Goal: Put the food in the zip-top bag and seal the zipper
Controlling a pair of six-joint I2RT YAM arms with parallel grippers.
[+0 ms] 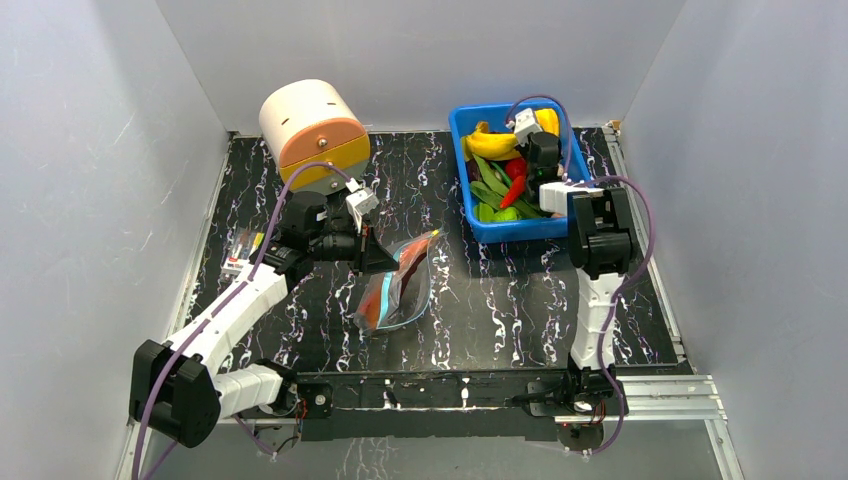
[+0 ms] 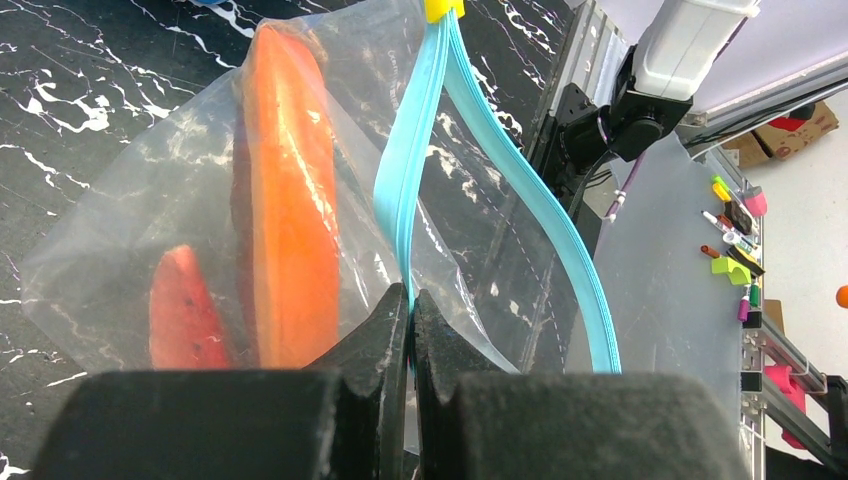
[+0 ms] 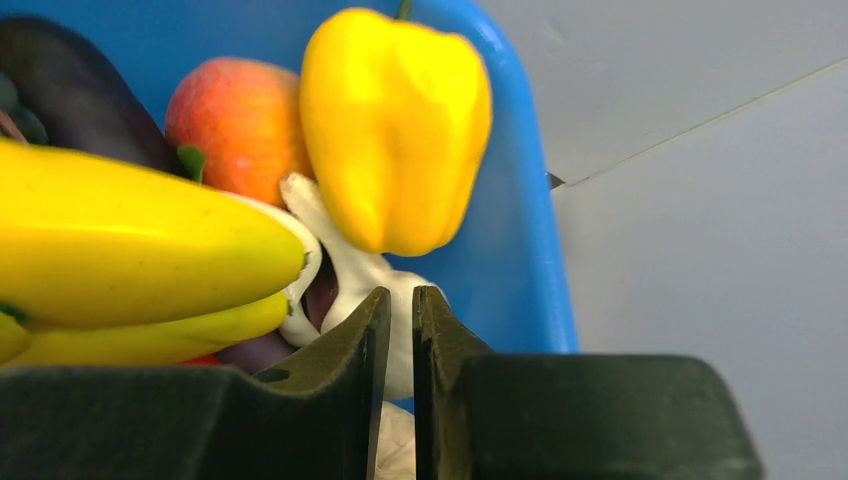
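A clear zip bag (image 1: 385, 300) with blue zipper strips (image 2: 580, 280) lies mid-table, holding an orange carrot-like piece (image 2: 292, 200) and a red piece (image 2: 185, 310). My left gripper is shut at the bag's opening, on a blue strip's edge. My right gripper is down in the blue bin, fingers nearly together over a white bulb-like item (image 3: 350, 270); a pale item shows in their narrow gap, though its grip is hard to see. A yellow pepper (image 3: 395, 130), bananas (image 1: 490, 142), peach (image 3: 235, 120) and eggplant (image 3: 75, 90) are around it.
The blue bin (image 1: 510, 230) stands at the back right near the walls. A rounded drawer box (image 1: 310, 120) stands at the back left, and a small packet (image 1: 235, 262) lies at the left. The table between bag and bin is clear.
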